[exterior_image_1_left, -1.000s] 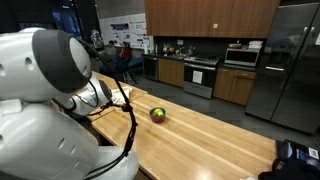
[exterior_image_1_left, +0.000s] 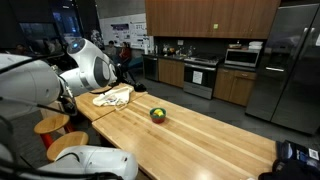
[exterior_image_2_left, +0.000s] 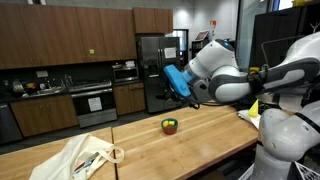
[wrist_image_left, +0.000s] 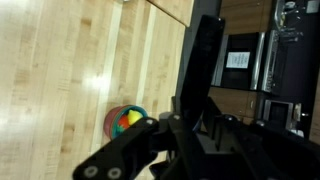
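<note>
A dark, glossy, elongated object (wrist_image_left: 206, 55) sticks out from my gripper in the wrist view; the fingers are shut on it. What it is I cannot tell. High over the table hangs the gripper (exterior_image_2_left: 178, 82), seen in exterior view 2 with dark and bluish parts around it. Below and apart from it, a round reddish bowl (exterior_image_2_left: 169, 126) rests on the wooden table, holding yellow and green items. The same bowl (wrist_image_left: 109, 122) shows at the lower middle of the wrist view, partly covered by the gripper.
A white cloth (exterior_image_2_left: 78, 158) lies on the table's far side from the arm, with small items beside it. Bare wood of the table (exterior_image_1_left: 205, 140) stretches right of the bowl. A black object (exterior_image_1_left: 298, 158) stands at the right edge. Kitchen counters and a stove (exterior_image_1_left: 200, 78) are behind.
The arm has risen from low over the table's left side in exterior view 1, and the gripper now hangs higher and nearer the bowl. The bowl has stayed in place.
</note>
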